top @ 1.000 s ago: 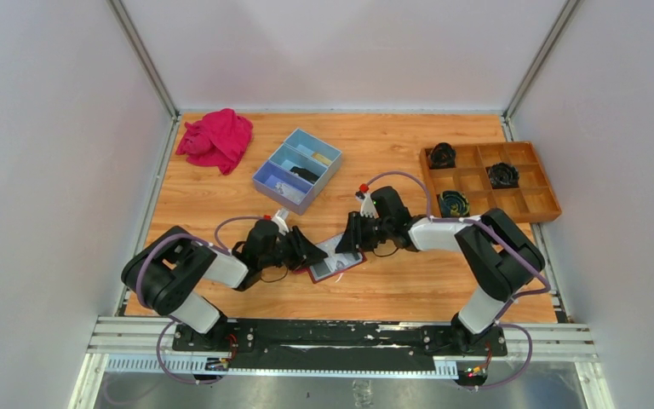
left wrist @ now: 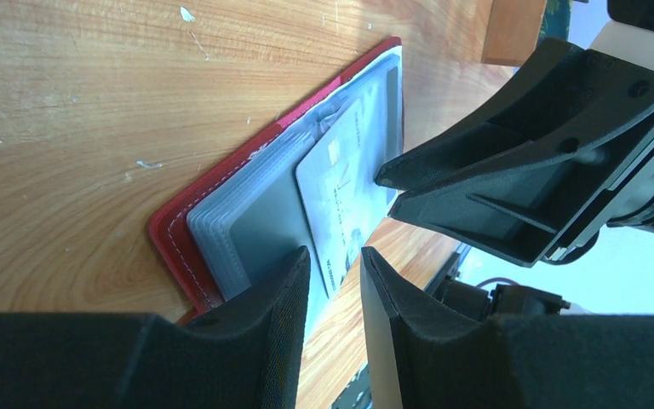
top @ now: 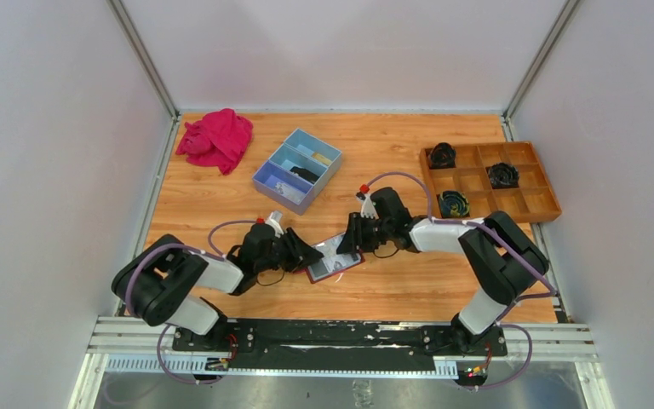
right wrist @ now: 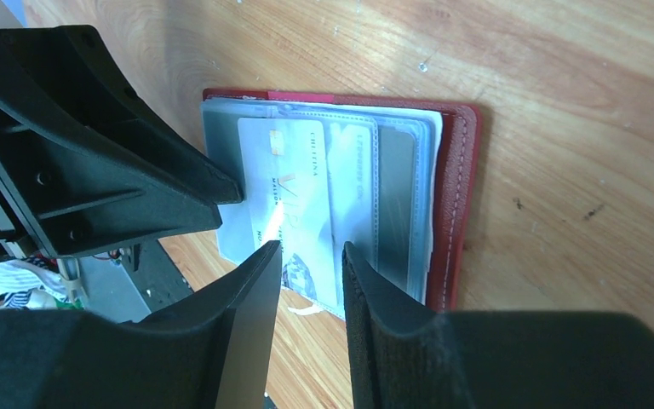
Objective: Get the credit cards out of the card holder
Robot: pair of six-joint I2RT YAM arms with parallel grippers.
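The red card holder point(top: 314, 279) lies open on the table between my two grippers, its clear plastic sleeves facing up. A pale blue card point(left wrist: 336, 196), printed and with a chip, rests on the sleeves; whether part of it is still inside a sleeve I cannot tell. In the left wrist view my left gripper stands part open above the holder's near side, a gap between its fingertips. My right gripper, likewise part open, hovers over the card's lower edge in the right wrist view. No card shows clamped in either one.
Behind the grippers stands a blue divided box point(top: 261, 182) with small items inside. A wooden compartment tray point(top: 524, 203) with coiled cables sits at the right, and a pink cloth point(top: 217, 139) lies at the far left. The table's front middle is taken up by the card holder and the grippers.
My left arm has shifted slightly to the left, its gripper drawing back a little from the holder. The right arm and the card holder look almost unmoved.
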